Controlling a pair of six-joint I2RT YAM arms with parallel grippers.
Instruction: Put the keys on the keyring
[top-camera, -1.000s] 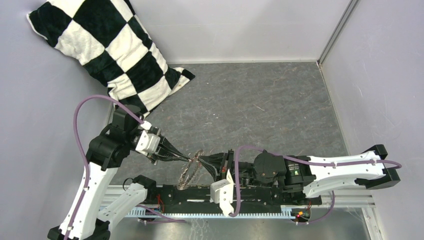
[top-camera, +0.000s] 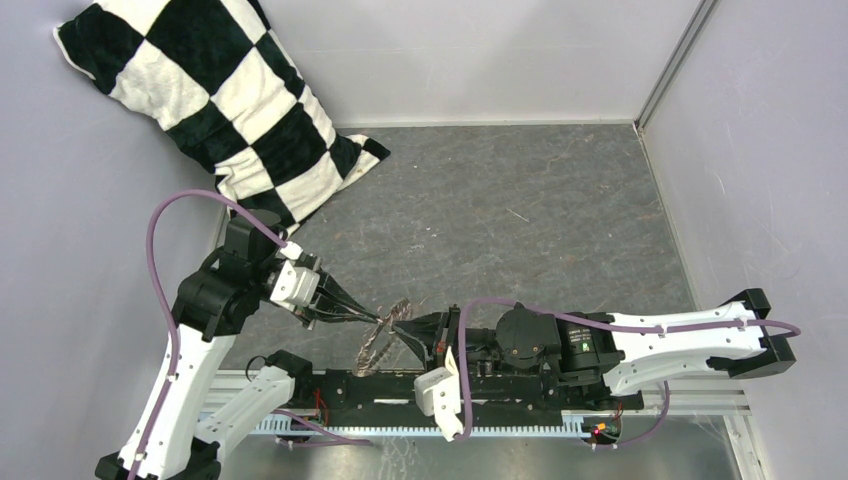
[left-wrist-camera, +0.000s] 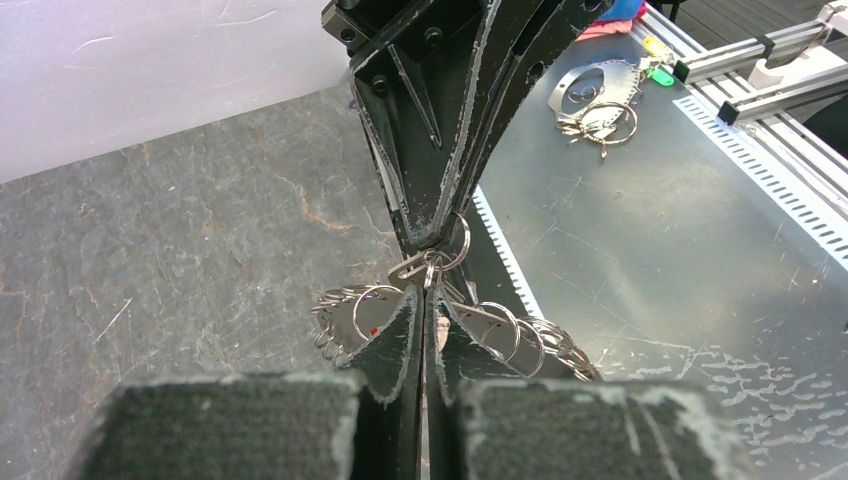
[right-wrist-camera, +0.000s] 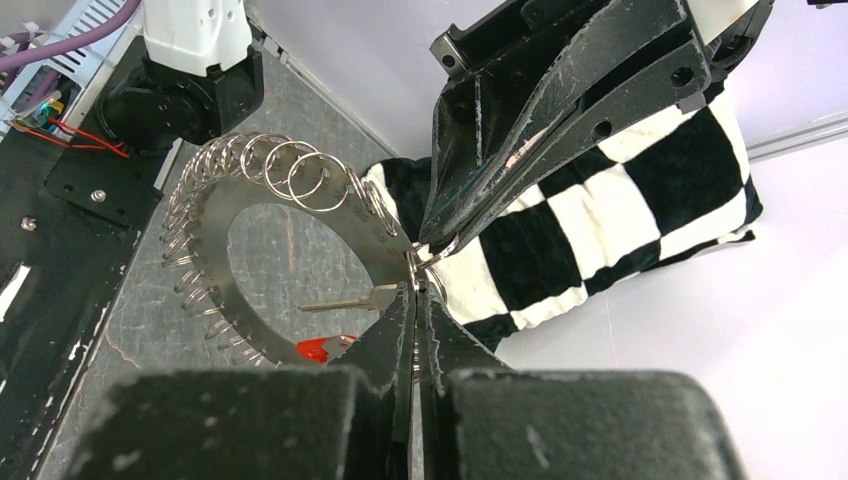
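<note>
The keyring (right-wrist-camera: 215, 245), a large flat metal hoop with many small wire rings round its edge, hangs in the air between the two grippers. My left gripper is shut, with a small wire ring of the hoop at its fingertips. My right gripper is shut too, its tips close against the left ones. A key points into the hoop from beside the right fingertips; its head (left-wrist-camera: 407, 269) shows in the left wrist view. Whether the right pads pinch the key or only a thin ring is hidden. Something red (right-wrist-camera: 318, 349) lies on the hoop's lower side.
On the metal surface, another metal ring piece (left-wrist-camera: 640, 85) with keys or small rings lies near a yellow tag (left-wrist-camera: 657, 46) and a green tag (left-wrist-camera: 661, 76). A checkered cloth (top-camera: 225, 110) hangs over the back left corner. The grey floor (top-camera: 510, 220) beyond the arms is clear.
The right arm has shifted slightly left, its tips nearer the left ones. The keyring has turned a little and looks wider in the top view. The left arm has stayed put.
</note>
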